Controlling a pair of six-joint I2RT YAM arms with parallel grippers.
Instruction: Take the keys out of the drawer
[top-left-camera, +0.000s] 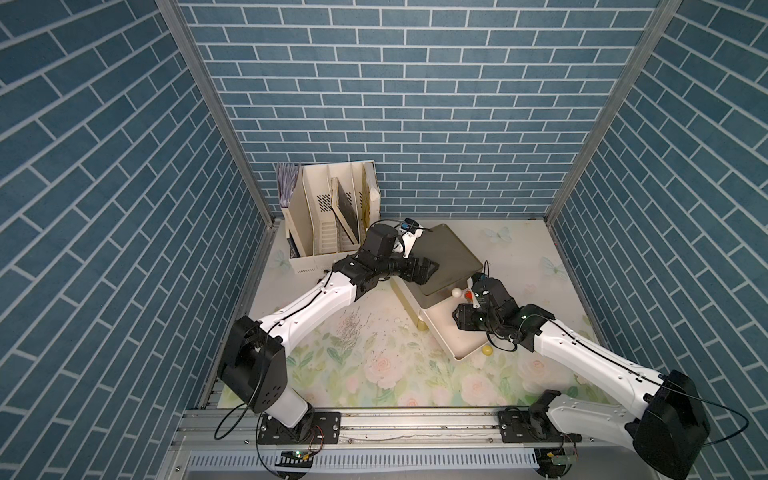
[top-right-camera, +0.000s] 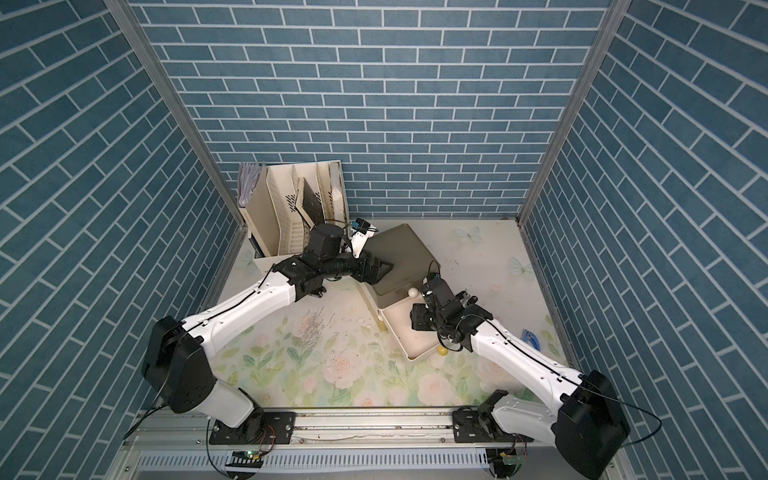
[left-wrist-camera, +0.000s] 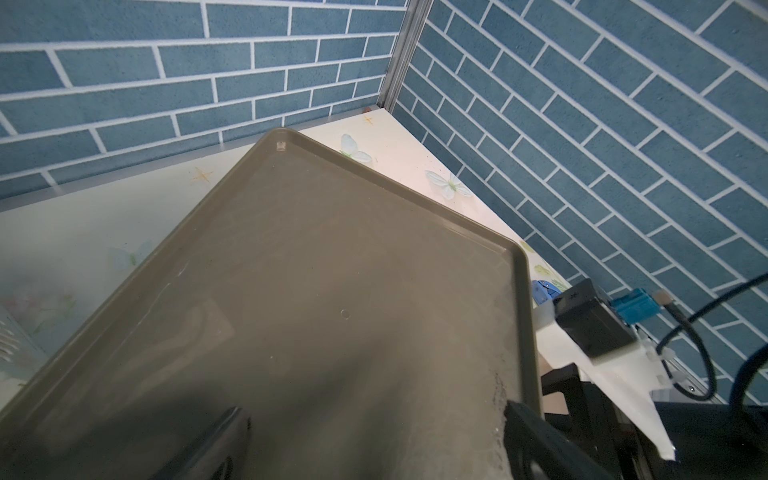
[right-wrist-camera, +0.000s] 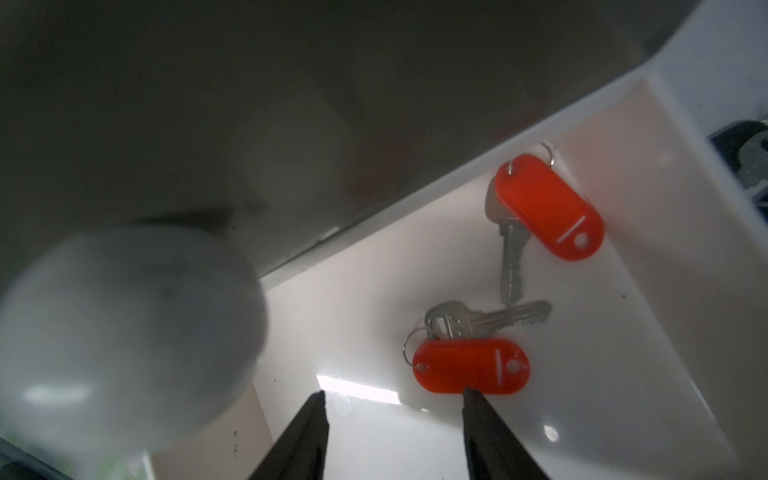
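A grey-topped box (top-left-camera: 440, 256) has its shallow white drawer (top-left-camera: 444, 336) pulled out toward the front, a round white knob (right-wrist-camera: 136, 328) at the box's face. Two keys with red tags, one (right-wrist-camera: 472, 364) nearer and one (right-wrist-camera: 549, 208) against the back corner, lie on the drawer floor. My right gripper is open over the drawer, short of both keys, with nothing between its fingers. My left gripper hangs over the grey top, its fingers apart and empty.
A cream file organiser (top-left-camera: 328, 208) stands at the back left. A yellow ball (top-left-camera: 487, 349) lies by the drawer; a blue object (top-right-camera: 530, 340) lies at the right. The table's left front is clear.
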